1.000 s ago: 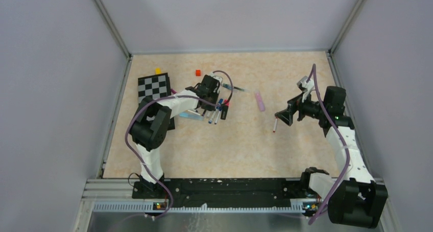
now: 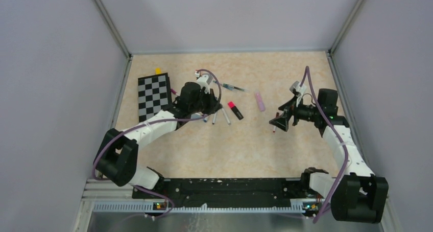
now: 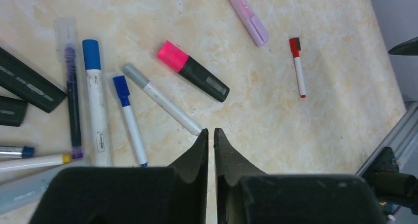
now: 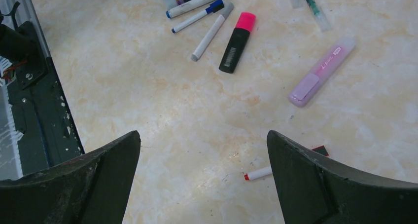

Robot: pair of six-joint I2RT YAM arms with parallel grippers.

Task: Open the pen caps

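Pens lie loose on the tabletop: a pink-capped black highlighter (image 3: 202, 78), a grey-capped marker (image 3: 170, 105), blue-capped markers (image 3: 97, 110), a lilac pen (image 4: 315, 81) and a red-capped marker (image 3: 298, 71). My left gripper hangs above the group, its fingertips close together with nothing visible between them; whether fully shut is unclear. My right gripper is open above the right side of the table, near the red-capped marker, nothing between its fingers.
A black-and-white checkered board (image 2: 152, 91) lies at the left, with a small yellow item (image 2: 158, 70) behind it. The front middle of the table is clear.
My left arm has drawn back and risen from the pens. The highlighter shifted rightward and tilted. My right gripper has moved slightly left and toward the front.
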